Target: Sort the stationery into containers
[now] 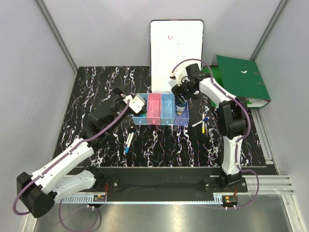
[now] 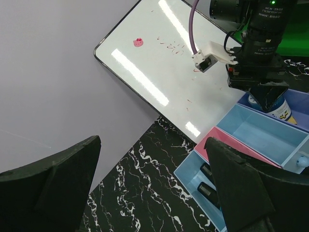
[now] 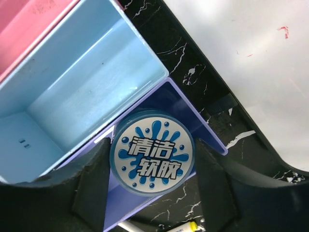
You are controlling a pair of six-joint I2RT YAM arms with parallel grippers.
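A round tub with a white-and-blue lettered lid (image 3: 152, 153) stands in the purple compartment (image 3: 166, 94), between the fingers of my right gripper. Those fingers flank the lid closely on both sides; whether they press on it is unclear. In the top view the tub (image 1: 181, 107) shows beneath the right gripper. My left gripper is open and empty, near the left end of the bins. Dark items (image 2: 208, 193) lie in the leftmost light-blue compartment (image 2: 186, 176). Two pens (image 1: 129, 140) lie left of the bins, and several pens (image 1: 203, 126) to the right.
The pink compartment (image 1: 154, 105) and the light-blue one (image 1: 167, 107) beside it look empty. A whiteboard (image 1: 176, 48) leans behind the bins. A green folder (image 1: 241, 77) occupies the back right. The table's front is mostly clear.
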